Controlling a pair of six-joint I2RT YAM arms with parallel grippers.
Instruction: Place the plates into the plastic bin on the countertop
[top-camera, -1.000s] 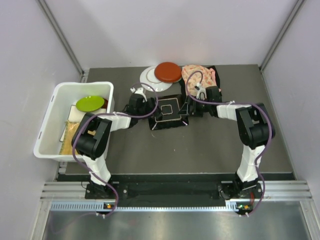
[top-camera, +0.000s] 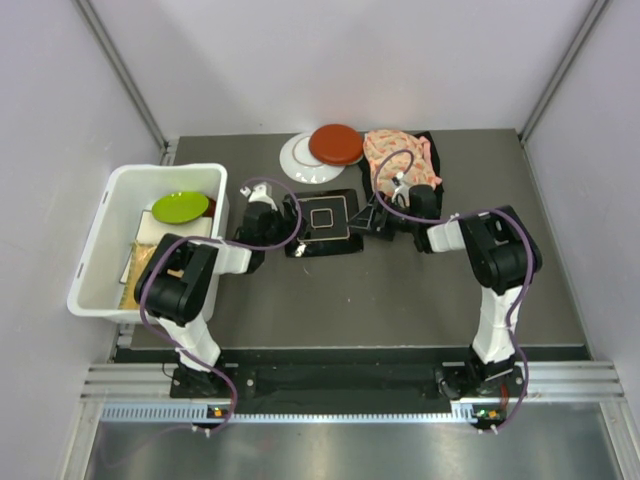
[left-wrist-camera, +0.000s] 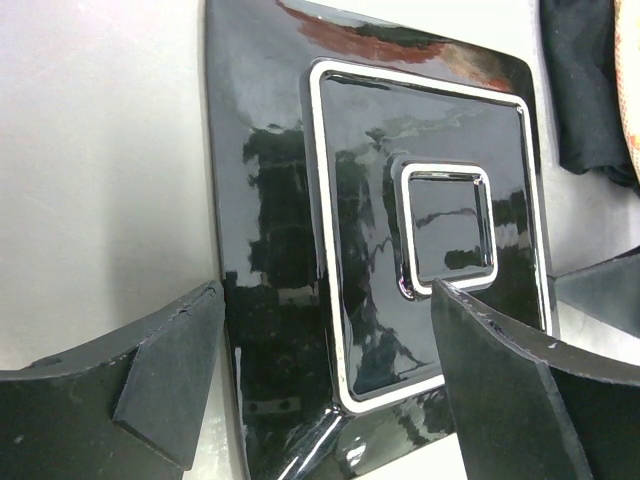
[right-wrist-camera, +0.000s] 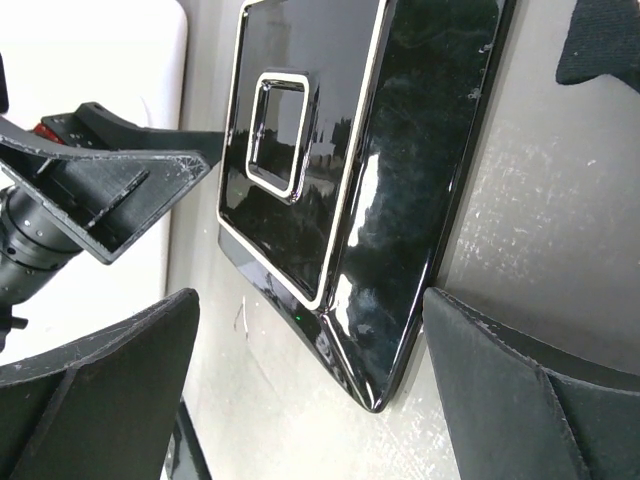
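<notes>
A glossy black square plate (top-camera: 322, 218) with silver square outlines lies on the countertop between my grippers. My left gripper is open at the plate's left edge, one finger beside it and the other over it. My right gripper is open at the right edge, fingers either side of that part of the plate. Behind lie a white plate (top-camera: 300, 165) and a red plate (top-camera: 335, 142). The white plastic bin (top-camera: 90, 260) at the left holds a green plate (top-camera: 180, 206) and other flat items.
A pink patterned cloth (top-camera: 398, 150) on black fabric lies at the back right, close to my right gripper. The front middle and far right of the countertop are clear. Walls border the back and sides.
Both grippers and the black square plate have shifted left along the countertop, toward the bin. The other plates and the bin stayed where they were.
</notes>
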